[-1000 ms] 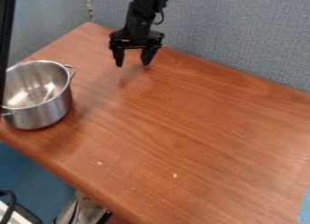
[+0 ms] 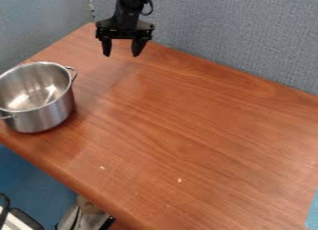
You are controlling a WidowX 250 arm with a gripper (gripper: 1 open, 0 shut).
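My black gripper [image 2: 122, 47] hangs at the top of the view, over the back left part of the wooden table. Its two fingers stand apart with no object visible between them. A steel pot [image 2: 37, 113] with side handles sits at the table's left edge, below and left of the gripper. Its visible inside looks empty.
Grey padded walls [image 2: 236, 33] line the back and left of the table. The middle and right of the tabletop are clear. Cables and metal fittings show off the table at the lower left.
My gripper has risen and shifted left, toward the back of the table. A dark shape that stood at the left edge of the view is gone. The pot has not moved.
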